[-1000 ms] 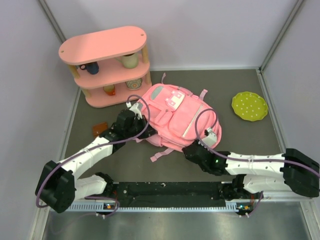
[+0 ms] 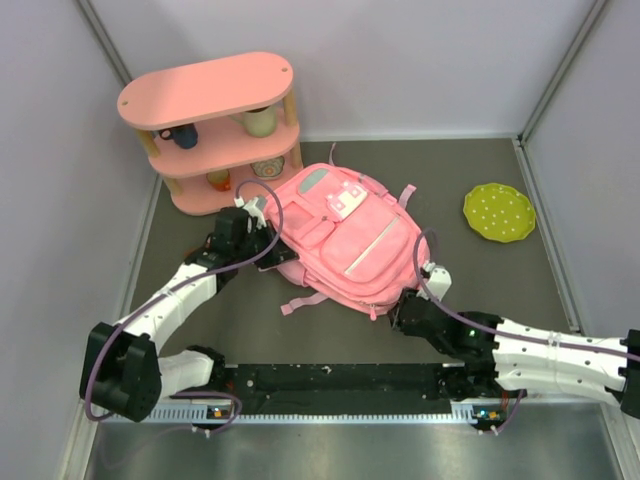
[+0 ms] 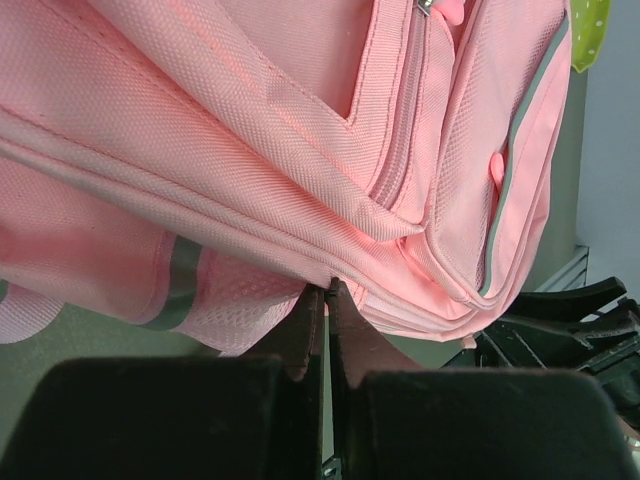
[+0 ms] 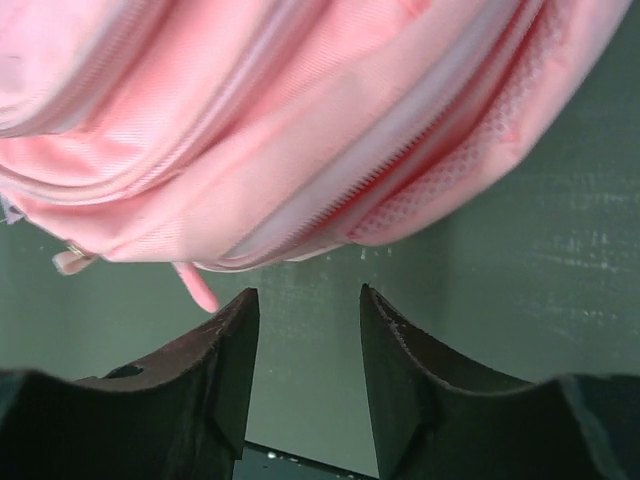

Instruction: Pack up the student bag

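The pink student bag [image 2: 355, 240] lies tilted on the grey table, its front pockets facing up. My left gripper is shut on the seam at the bag's left side, pinching the fabric at its fingertips. Past the bag's lower right edge, my right gripper stands open with its fingers [image 4: 232, 335] apart and no fabric between them. Just ahead of these fingers, in the right wrist view, runs a zipper [image 4: 330, 195] along the bag's edge. A pink zipper pull [image 4: 197, 288] hangs close by the left finger.
A pink shelf [image 2: 205, 85] at the back left holds a dark blue mug [image 2: 183, 136], a pale cup [image 2: 261, 122] and other small items. A yellow-green plate [image 2: 499, 212] lies at the right. Bare table shows in front of the bag.
The bag has shifted left, together with my left gripper. My right gripper moved slightly right along the bag's lower edge; its fingers now stand clear of the fabric.
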